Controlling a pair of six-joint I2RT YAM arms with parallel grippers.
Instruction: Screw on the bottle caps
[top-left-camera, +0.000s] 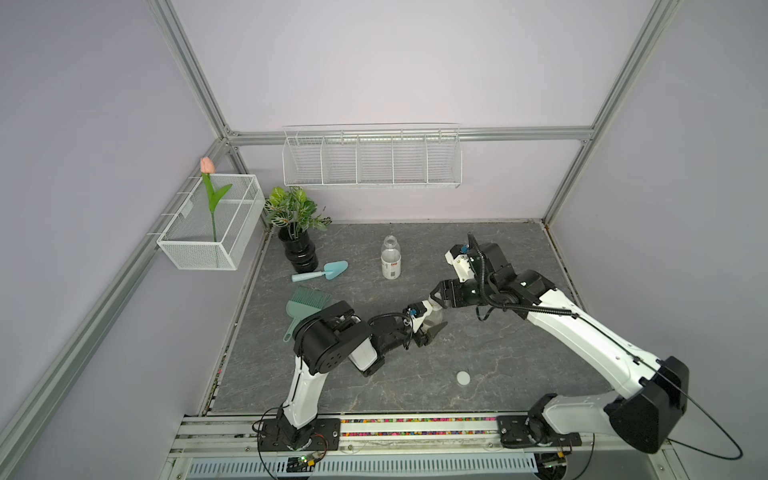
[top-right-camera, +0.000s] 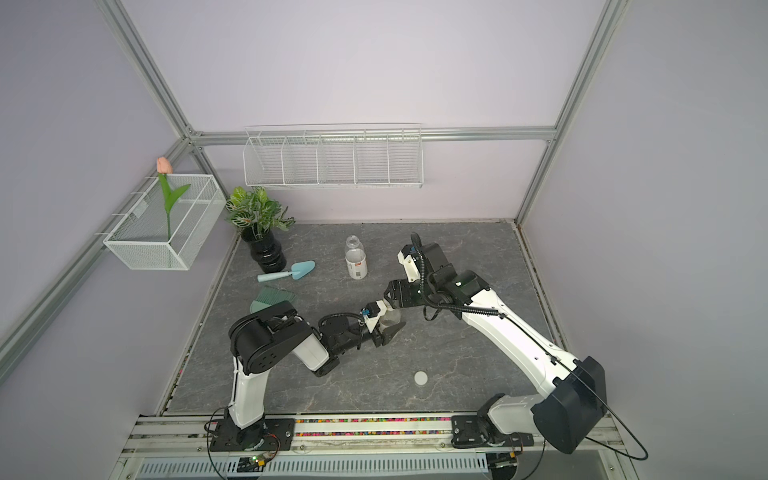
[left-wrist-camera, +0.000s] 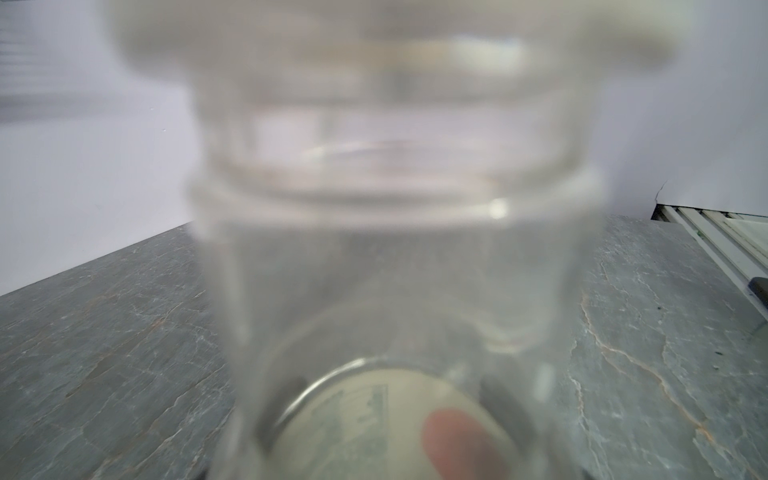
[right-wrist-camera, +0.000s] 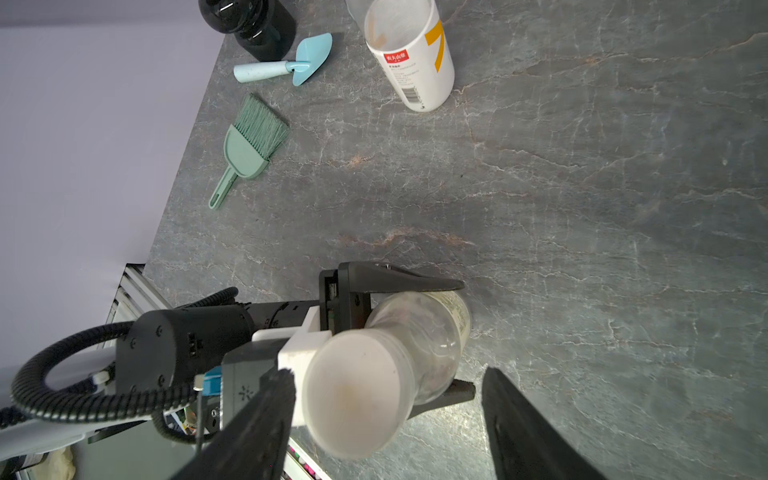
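Note:
A clear jar-like bottle (right-wrist-camera: 432, 336) stands between the fingers of my left gripper, one finger along each side. Whether they press on its wall cannot be made out. On its mouth sits a white cap (right-wrist-camera: 356, 392); how tightly it is seated does not show. Through the left wrist view, the bottle's clear wall (left-wrist-camera: 400, 264) fills the middle. My right gripper is open above the cap, its two fingers wide apart on either side and clear of it. A second bottle (top-left-camera: 390, 260) is upright farther back, and another white cap (top-left-camera: 463, 377) lies flat near the front.
At the left are a blue trowel (top-left-camera: 321, 272), a green brush, and a potted plant (top-left-camera: 300, 249). Wire baskets hang on the back wall (top-left-camera: 372, 160) and left wall (top-left-camera: 196, 256). The right part of the table is mostly free beneath the right arm.

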